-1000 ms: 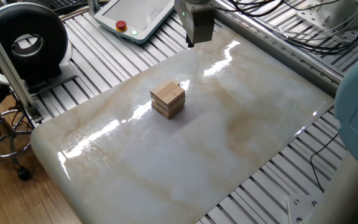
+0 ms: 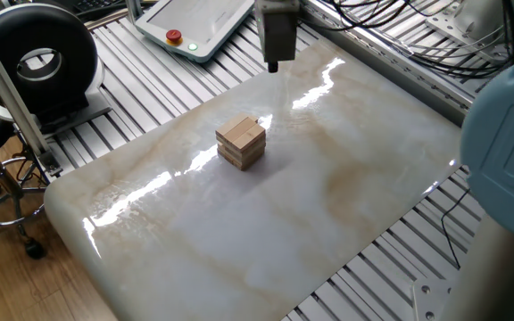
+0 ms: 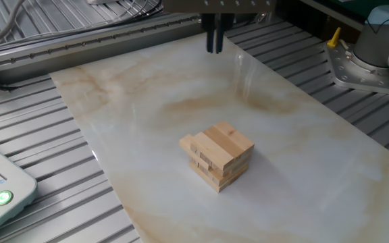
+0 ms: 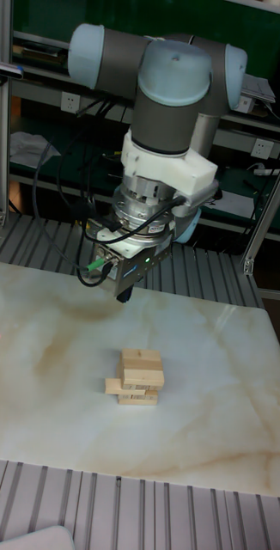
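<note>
A small stack of pale wooden blocks [image 3: 223, 150] stands on the marbled sheet, with one block jutting out of its side in exterior views 2 and 3. My gripper [image 3: 215, 48] hangs above the sheet, clear of the stack and toward the robot's base side. Its two dark fingers point down close together in exterior view 2, a slim gap between them and no object visible there. Whether that counts as open or shut is not clear. Exterior view 1 shows only the dark tip of the gripper [image 2: 273, 67], beyond the stack.
The marbled sheet [image 2: 328, 223] is bare around the stack. A teach pendant [image 2: 199, 22] with a red button lies past the sheet's edge on the slatted table. Loose cables [image 2: 418, 27] run along the rail, and the arm [image 4: 164, 119] rises behind the sheet.
The gripper housing has turned a little and now hangs more upright, its tip slightly lower in exterior view 1. The pale blue arm joint has shifted left. The stack has not moved.
</note>
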